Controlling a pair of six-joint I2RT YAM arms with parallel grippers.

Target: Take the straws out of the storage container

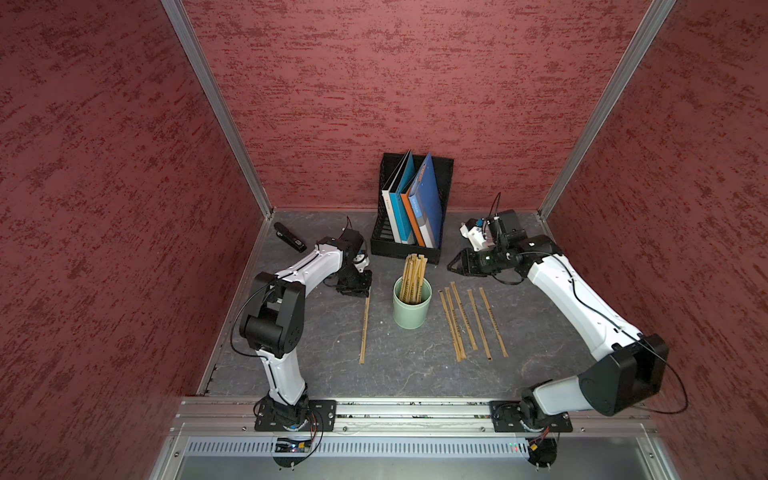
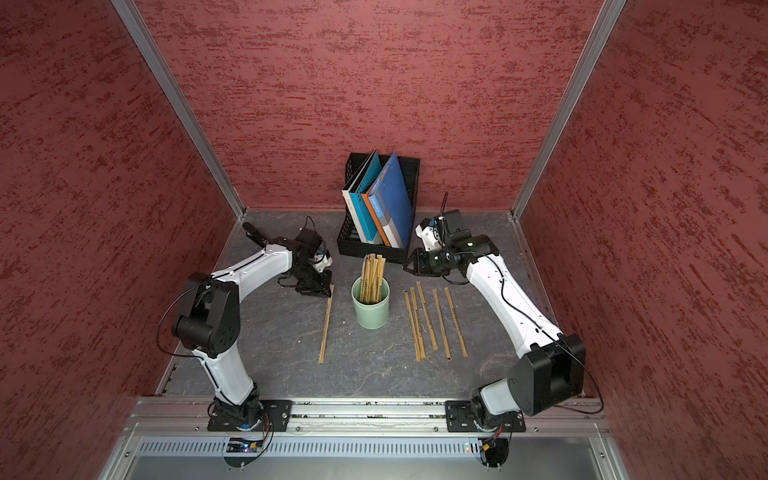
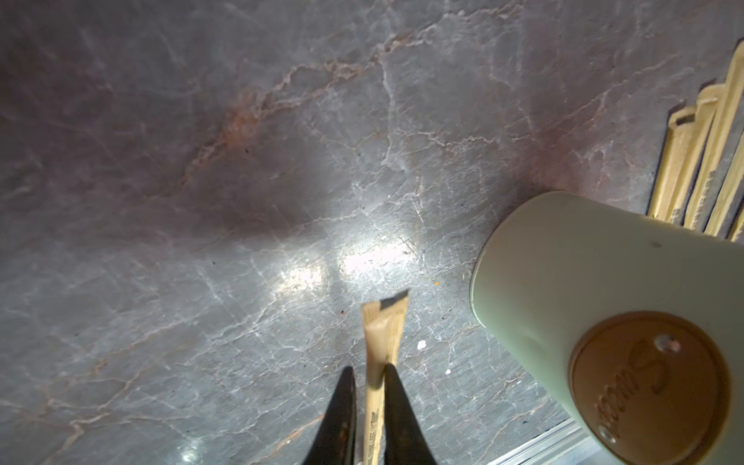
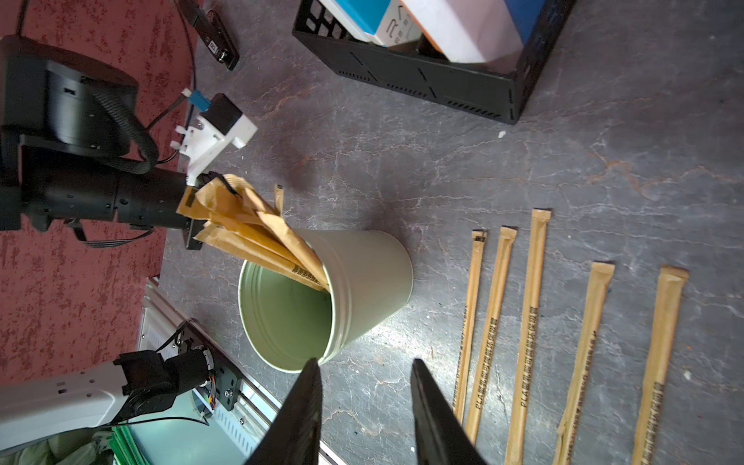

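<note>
A green container [image 1: 410,313] in the table's middle holds several paper-wrapped straws [image 2: 370,276], standing up out of its top. Left of it my left gripper is shut on a straw [image 3: 373,410], which runs down toward the table's front in the top views [image 1: 364,328]; whether it touches the table is unclear. My right gripper stands open above and right of the container, nothing between its fingers. Several straws [image 4: 531,310] lie side by side on the table right of the container.
A black basket [image 2: 368,249] with binders stands at the back middle. A black object [image 1: 289,236] lies at the back left. The table is clear left of the held straw and at the front.
</note>
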